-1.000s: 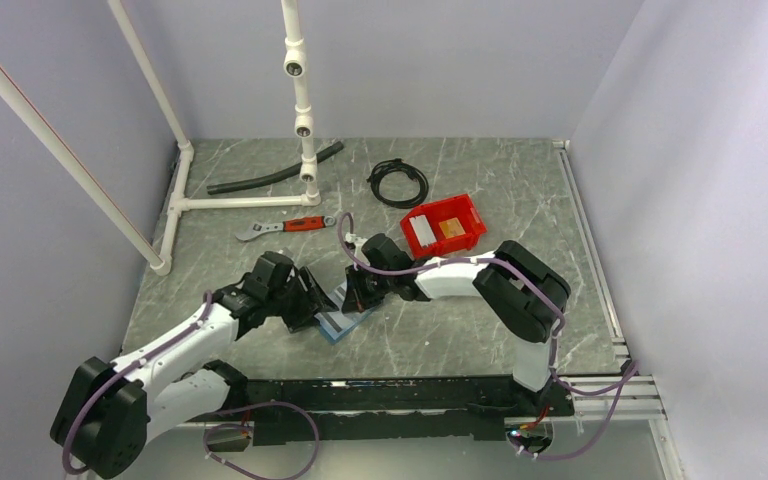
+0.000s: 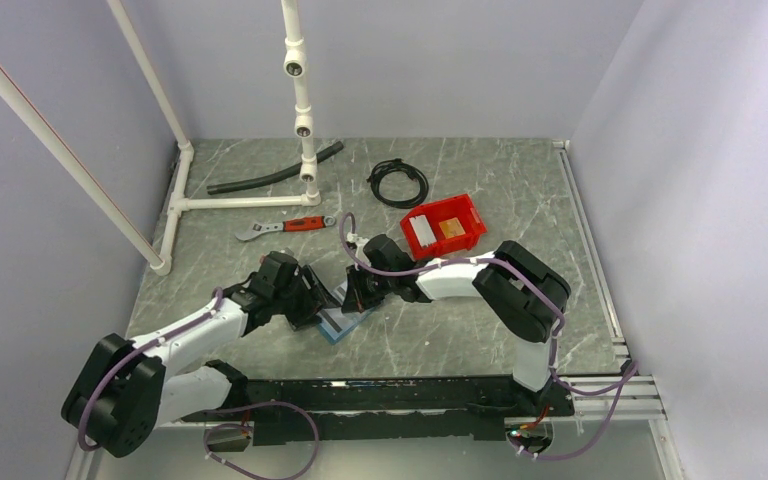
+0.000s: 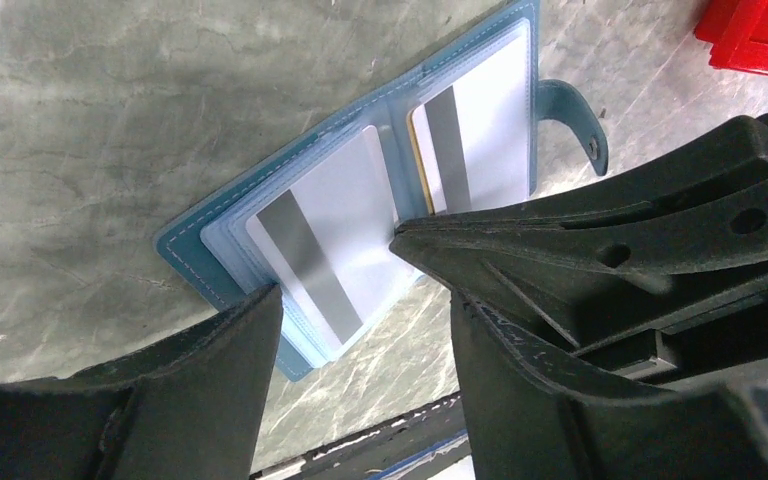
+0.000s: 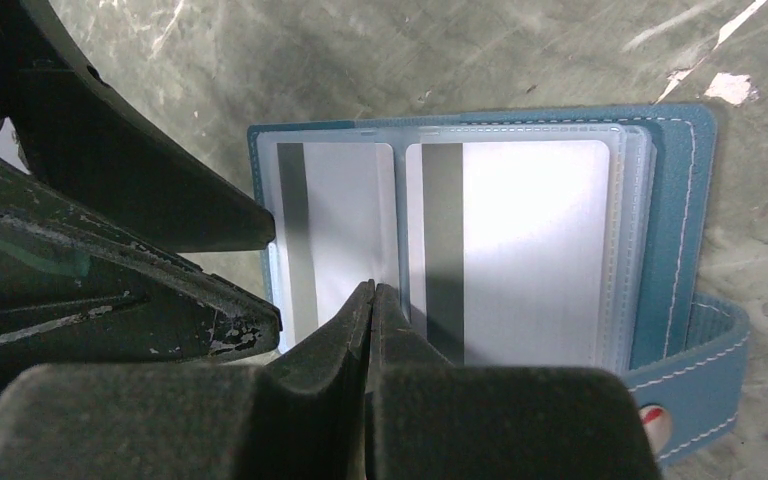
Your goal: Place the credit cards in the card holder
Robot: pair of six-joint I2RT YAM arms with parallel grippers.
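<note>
The blue card holder (image 3: 185, 245) lies unfolded on the table, with its snap strap (image 3: 570, 110) loose at one end. One white card with a grey stripe (image 3: 345, 225) lies in one clear sleeve, and a second striped card (image 4: 535, 250) in the other. My left gripper is open, its parted fingers low at the holder's outer edge beside the first card; no card shows pinched. Over the middle of the holder, my right gripper is shut, its fingertips at the first card's inner edge with nothing visible between them.
Behind the right arm, a red tray (image 2: 473, 220) holds a white card (image 2: 422, 231) and a yellowish one (image 2: 452, 228). An adjustable wrench (image 2: 285, 227), a coiled black cable (image 2: 398, 183) and a dark tube (image 2: 275, 180) lie farther back. Table space right of the holder is clear.
The left arm's rear part has shifted right and slightly toward the back, while its gripper stays close to the holder's edge. The right arm and holder look unchanged.
</note>
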